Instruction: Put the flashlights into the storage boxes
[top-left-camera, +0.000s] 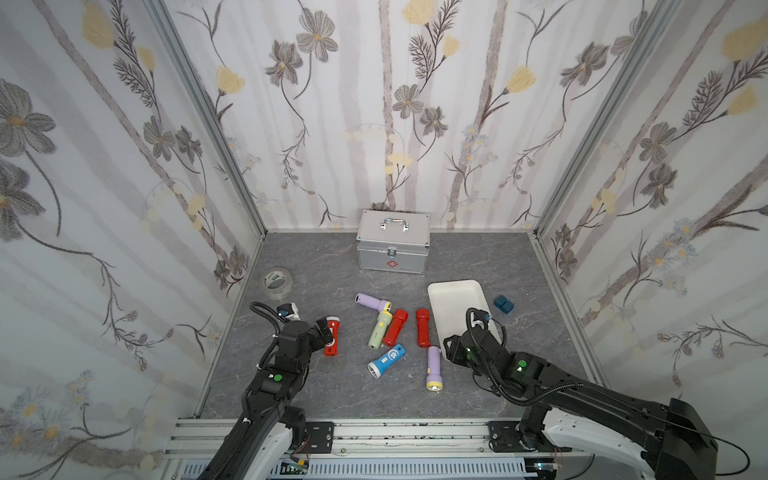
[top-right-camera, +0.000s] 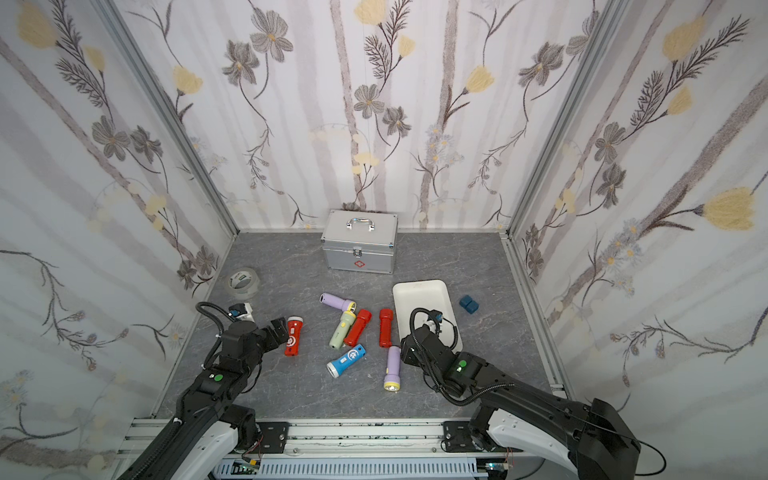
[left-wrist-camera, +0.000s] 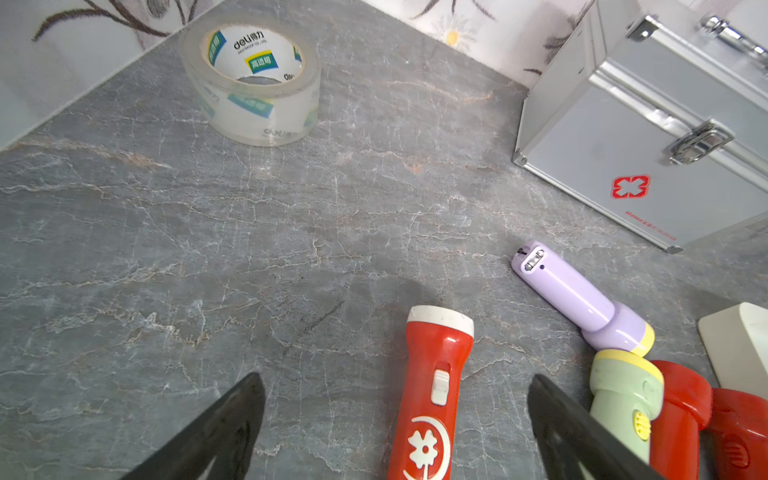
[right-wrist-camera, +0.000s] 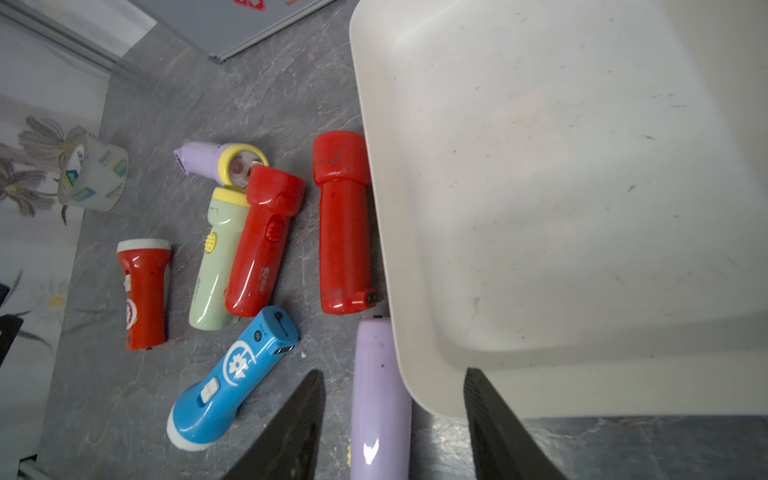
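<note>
A red flashlight with a white rim (left-wrist-camera: 432, 384) lies on the table below my open left gripper, untouched as far as I can see. My right gripper stands part open above a purple flashlight (right-wrist-camera: 380, 392), which lies against the near left corner of the empty white tray (right-wrist-camera: 408, 352); its lamp end is cut off in the right wrist view. Left of the tray lie two plain red flashlights (right-wrist-camera: 344, 232) (right-wrist-camera: 264, 240), a green one (right-wrist-camera: 216, 264) and a second purple one (right-wrist-camera: 212, 160). A blue flashlight (top-left-camera: 387, 361) lies nearer the front.
A silver case (top-left-camera: 393, 248) stands shut by the back wall. A tape roll (left-wrist-camera: 256, 80) rests at the back left, and a small blue block (top-left-camera: 503, 304) lies right of the tray. The floor between tape and case is clear.
</note>
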